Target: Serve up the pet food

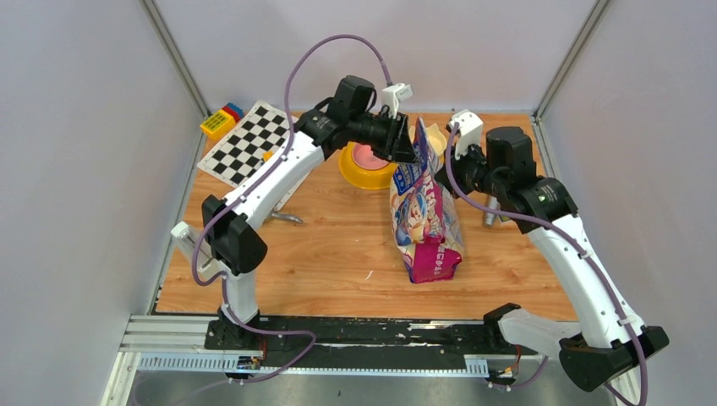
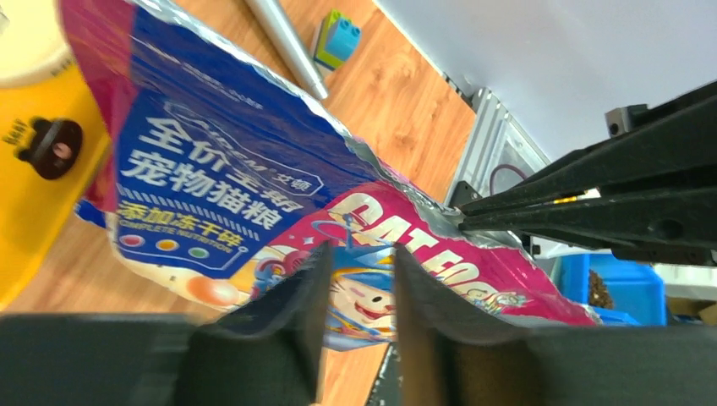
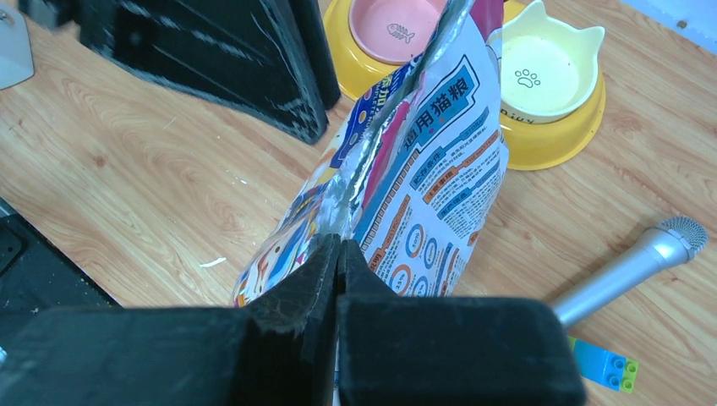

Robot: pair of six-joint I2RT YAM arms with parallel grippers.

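A tall cat food bag [image 1: 423, 237] stands mid-table, its foil top rim facing the grippers. My right gripper is shut at the rim; in the left wrist view its fingertips touch the foil, though I cannot tell that they pinch it. My left gripper is part open, just off the bag's upper side, nothing visible between its fingers. Behind the bag, a pink bowl [image 3: 393, 25] and a cream cat-shaped bowl [image 3: 550, 68] sit in a yellow stand [image 3: 554, 148].
A microphone [image 3: 621, 271] and toy bricks [image 3: 600, 365] lie right of the bag. A checkerboard [image 1: 237, 161] and yellow toy [image 1: 216, 125] fill the back left. The front left table is fairly clear.
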